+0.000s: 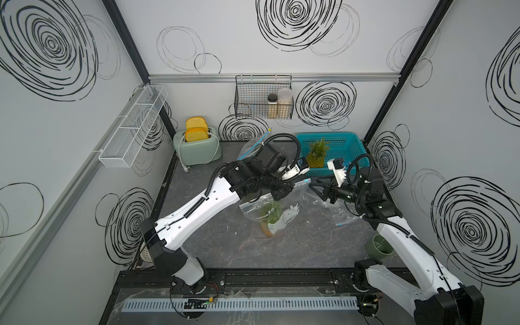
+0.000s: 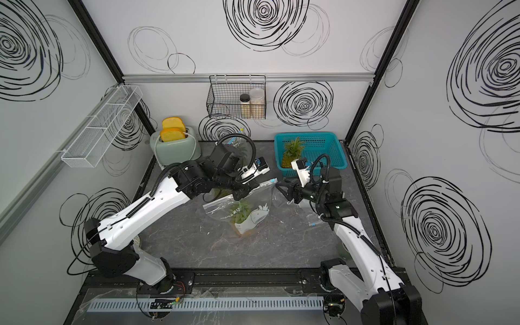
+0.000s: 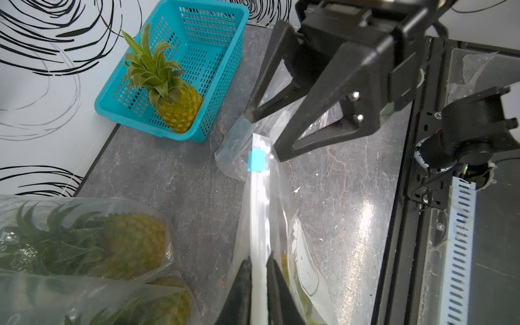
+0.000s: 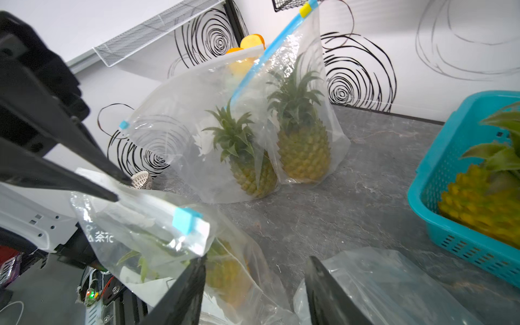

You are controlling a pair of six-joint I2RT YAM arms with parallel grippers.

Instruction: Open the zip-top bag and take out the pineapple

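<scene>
A clear zip-top bag [image 1: 261, 211] with a pineapple inside is near the middle of the table. Its pale top strip, with a blue slider [image 3: 256, 160] at the end toward my right arm, runs between the fingertips of my left gripper. Those fingers sit close on either side of the strip; whether they press on it cannot be made out. My right gripper is open and empty, just off the slider end of the strip. The pineapple [image 4: 227, 276] shows blurred through the plastic, leaves toward the left gripper.
Further bags with pineapples [image 4: 303, 146] stand behind, to the left. At the back right is a turquoise basket [image 1: 352, 142] holding a bare pineapple [image 1: 318, 154]. A crumpled clear bag [image 4: 379, 287] lies below the right gripper. A green toaster [image 1: 199, 149] is at the back left.
</scene>
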